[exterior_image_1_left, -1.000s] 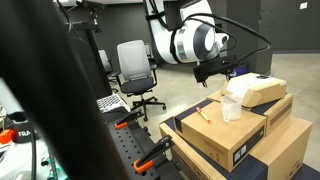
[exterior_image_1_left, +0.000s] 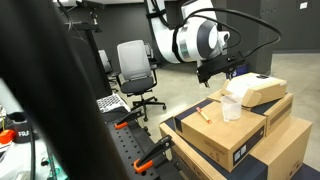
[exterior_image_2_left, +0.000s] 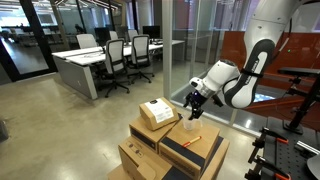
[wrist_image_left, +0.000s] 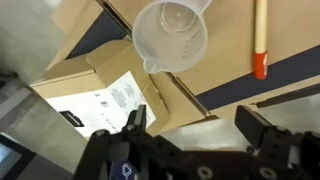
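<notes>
A clear plastic cup (wrist_image_left: 170, 36) with a spout sits upright on a cardboard box top (wrist_image_left: 225, 65), at the upper middle of the wrist view. To its right lies an orange marker (wrist_image_left: 261, 40). In exterior view 1 the same cup (exterior_image_1_left: 232, 106) stands right of the marker (exterior_image_1_left: 202, 114). My gripper is open above the boxes, its black fingers (wrist_image_left: 135, 128) well apart and nothing between them. It is clear of both cup and marker. Exterior view 2 shows the cup (exterior_image_2_left: 191, 121) under the arm, with the marker (exterior_image_2_left: 192, 141) nearer the camera.
A smaller box (wrist_image_left: 95, 95) with a white label adjoins the cup's box at left; it also appears as the left box (exterior_image_2_left: 158, 113) in exterior view 2. A dark gap runs between boxes. Behind stand office chairs (exterior_image_1_left: 136, 65); open floor lies left.
</notes>
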